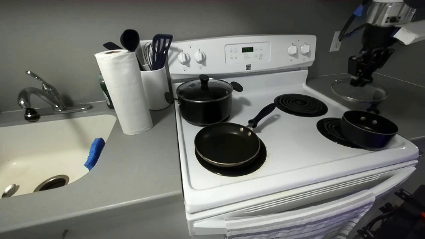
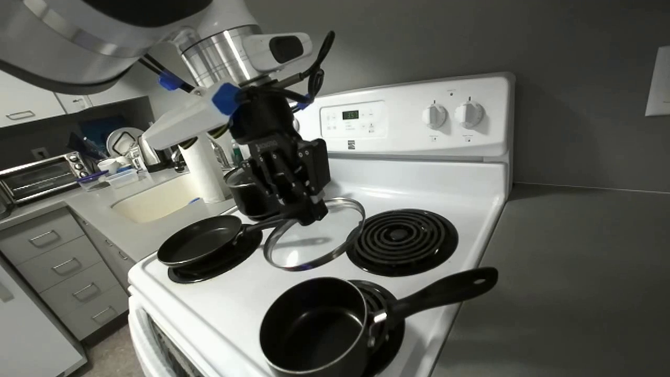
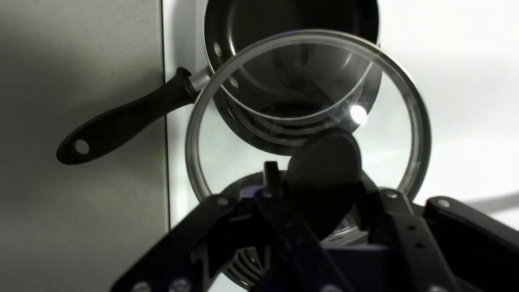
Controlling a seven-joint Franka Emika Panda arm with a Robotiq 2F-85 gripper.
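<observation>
A round glass lid with a metal rim (image 3: 421, 131) hangs in the air from its black knob (image 3: 324, 172). My gripper (image 1: 360, 83) is shut on that knob, its black fingers either side of it in the wrist view. Beneath the lid and partly seen through its glass is a small black saucepan (image 2: 314, 326), uncovered, on the front right burner. The saucepan's handle (image 2: 443, 294) points out over the right counter. In exterior view 2 the lid (image 2: 317, 242) appears tilted and stands clear of the pan.
A black frying pan (image 1: 227, 144) sits on the front left burner, a lidded black pot (image 1: 205, 104) behind it. The back right burner (image 1: 301, 104) is bare. Clear counter (image 2: 559, 264) lies right of the stove. A paper towel roll (image 1: 124, 91) stands by the sink.
</observation>
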